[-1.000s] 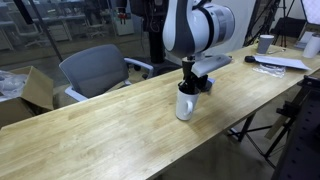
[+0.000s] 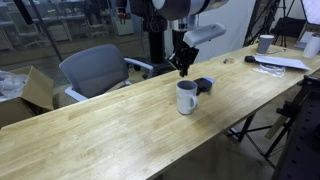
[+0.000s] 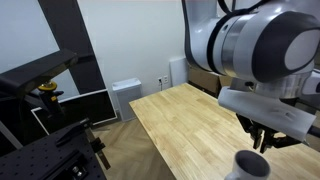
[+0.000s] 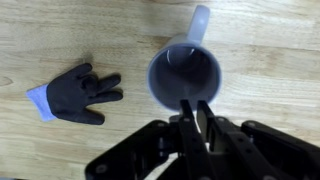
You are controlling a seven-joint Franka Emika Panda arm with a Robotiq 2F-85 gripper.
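Observation:
A grey mug (image 2: pixel 187 98) stands upright on the wooden table, its handle toward the camera in exterior view 1. In the wrist view I look down into the mug (image 4: pixel 185 75), whose inside is dark. My gripper is above it, near the rim in that view, with its two fingertips close together. Only a narrow gap shows between them, and no held thing can be made out. From the other side, the fingers (image 3: pixel 256 136) hang over the mug (image 3: pixel 250 165), apart from its rim.
A dark glove (image 4: pixel 85 95) with a light cuff lies flat beside the mug. The table's left half (image 2: pixel 80 135) is clear. Papers (image 2: pixel 280 61) and a cup (image 2: pixel 265 44) sit at the far right end. A grey chair (image 2: pixel 98 72) stands behind the table.
My gripper was down at the mug and has risen above it. The mug has shifted slightly since about a second ago; it is upright on the table now.

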